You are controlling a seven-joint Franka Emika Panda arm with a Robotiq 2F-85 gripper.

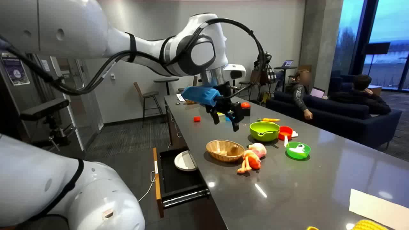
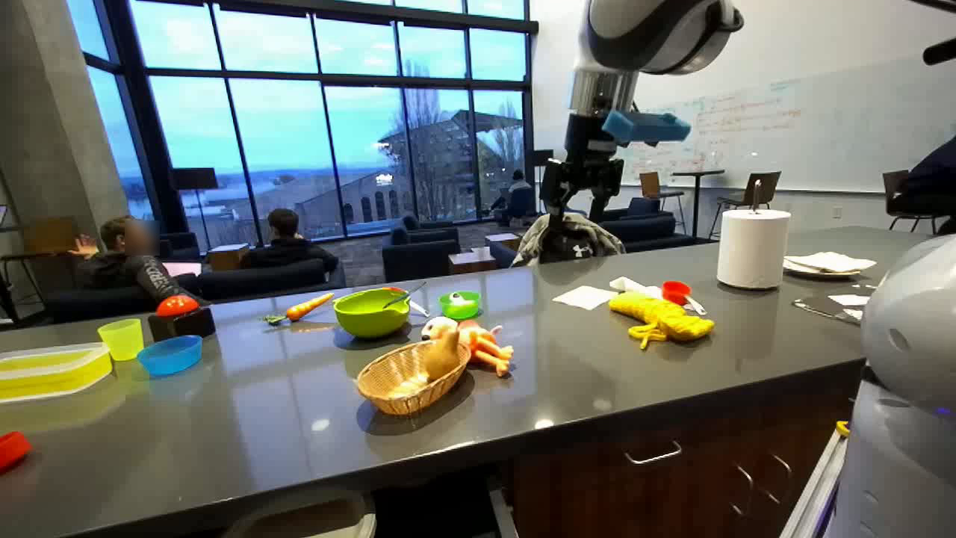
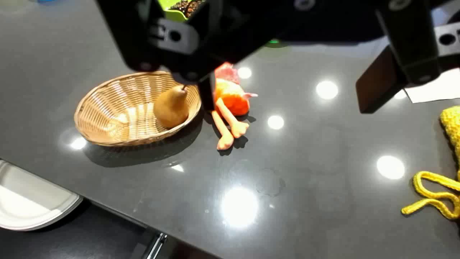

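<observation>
My gripper stands open above the counter, its fingers wide apart and nothing between them. In the wrist view a wicker basket lies to the left, holding a brown pear. Beside the basket is an orange and pink plush toy, partly hidden by the left finger. From the second exterior view, the basket with the pear sits near the counter's front, the plush toy just behind it. The gripper hangs well above the counter.
An open drawer under the counter holds white plates. Behind the basket stand a lime bowl, a green bowl and a carrot. A yellow knitted item and a paper roll are farther right. Bare counter lies between basket and yellow item.
</observation>
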